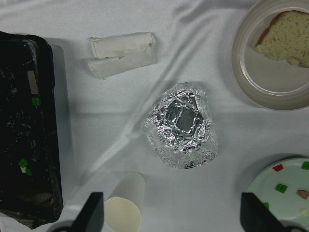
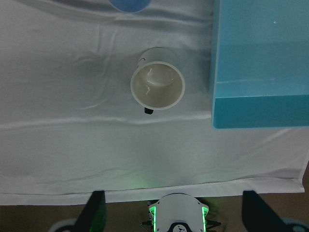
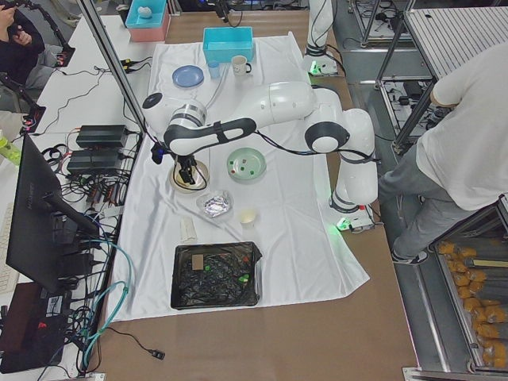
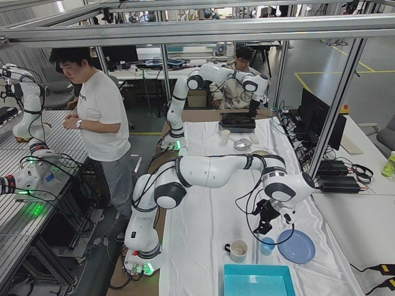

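Observation:
My left gripper (image 3: 186,171) hangs open over the cloth by the crumpled foil, to one side of the beige plate (image 1: 270,89) with a bread slice (image 1: 285,38). Its wrist view also shows crumpled foil (image 1: 181,125), a paper roll (image 1: 123,53), a pale cup (image 1: 123,212), a black tray (image 1: 54,135) and a green plate (image 1: 260,183) with small coloured pieces. My right gripper (image 4: 265,219) is open above the other end of the cloth, near a white mug (image 2: 145,60), a blue cup (image 4: 267,246), a blue plate (image 4: 296,246) and a turquoise bin (image 2: 260,111). Nothing shows between either gripper's fingers.
A monitor (image 3: 44,222), cables and black boxes line one side of the cloth (image 3: 309,262). A person in white (image 4: 102,123) stands beside the opposite side. The cloth is fairly clear between the green plate and the mug.

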